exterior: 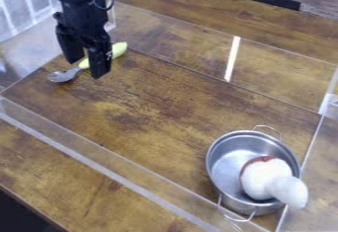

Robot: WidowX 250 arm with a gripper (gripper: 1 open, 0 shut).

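Note:
My gripper [86,58] hangs at the upper left over the wooden surface, its dark fingers pointing down and apart, with nothing seen between them. Just beside and partly behind it lies a silver spoon [62,76] with a pale yellow-green handle [117,49]. At the lower right a steel pot [231,160] holds a white and dark red round object [274,183], whose exact kind I cannot tell.
The middle of the wooden surface [165,108] is clear. Transparent low walls or edges [106,149] border it along the front and sides. A dark slot [260,5] is at the back.

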